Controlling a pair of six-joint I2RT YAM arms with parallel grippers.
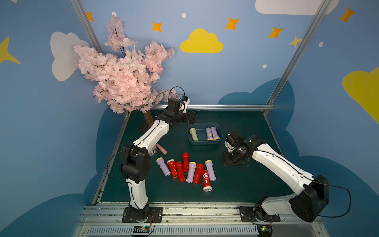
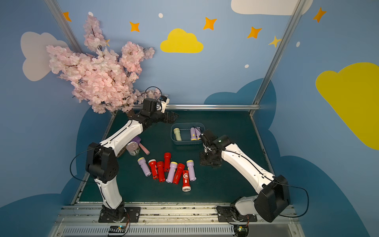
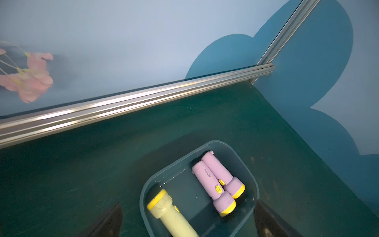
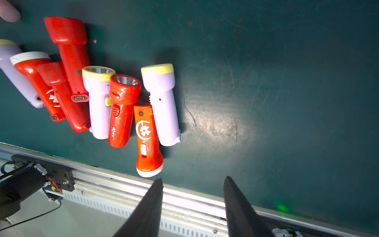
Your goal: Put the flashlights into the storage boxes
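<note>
The dark teal storage box (image 1: 204, 142) holds a pale yellow flashlight (image 3: 177, 219) and two lilac ones (image 3: 207, 181). On the front middle of the table lies a row of several red flashlights (image 4: 73, 59) and lilac flashlights (image 4: 161, 106). My left gripper is open above the box's back-left side, with nothing between its fingers. My right gripper is open over the table to the right of the row, nothing between its fingers.
An artificial blossom tree (image 1: 118, 75) stands at the back left, its branches near the left arm, with a can (image 2: 132, 148) and a pink item (image 2: 144, 149) beside it. The table's right side is mostly clear.
</note>
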